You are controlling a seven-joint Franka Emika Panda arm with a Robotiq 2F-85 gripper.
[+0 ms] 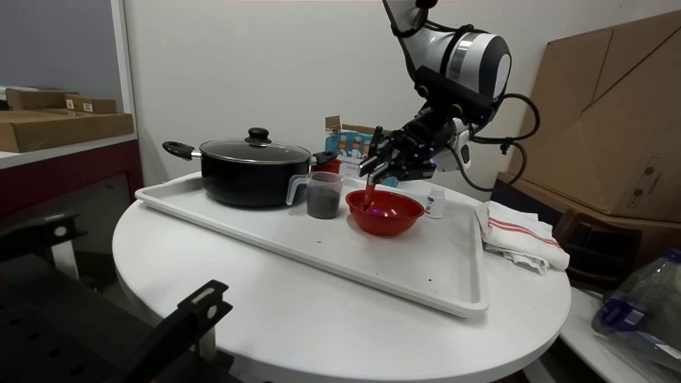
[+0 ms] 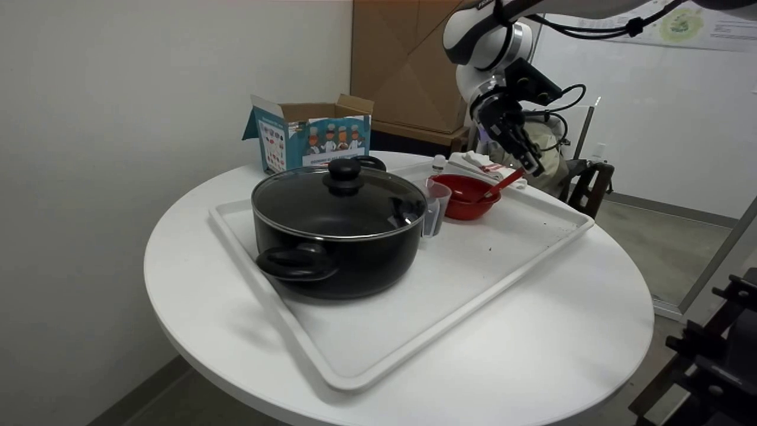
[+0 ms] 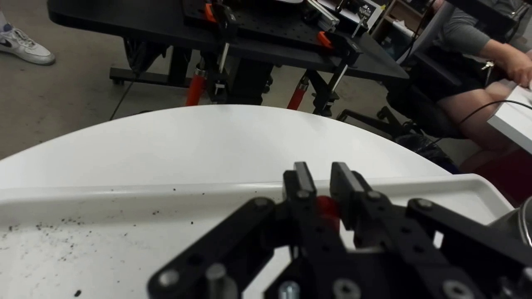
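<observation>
A red-handled utensil (image 1: pixel 368 195) reaches down into the red bowl (image 1: pixel 390 223), which sits upright on the white tray. My gripper (image 1: pixel 373 172) is shut on the handle, above and just outside the bowl's front rim. From the other side, the utensil (image 2: pixel 507 182) slants down from my gripper (image 2: pixel 532 170) into the bowl (image 2: pixel 468 207). Only a red bit of the handle (image 3: pixel 328 209) shows between the fingers in the wrist view. The utensil's lower end is hidden inside the bowl.
Left of the bowl stand a clear measuring cup (image 1: pixel 323 197) with dark contents and a lidded black pot (image 1: pixel 255 178). A small white bottle (image 1: pixel 435 203) is close on the bowl's right. A folded towel (image 1: pixel 520 235) lies beyond the tray (image 1: pixel 306 246), whose front is mostly bare.
</observation>
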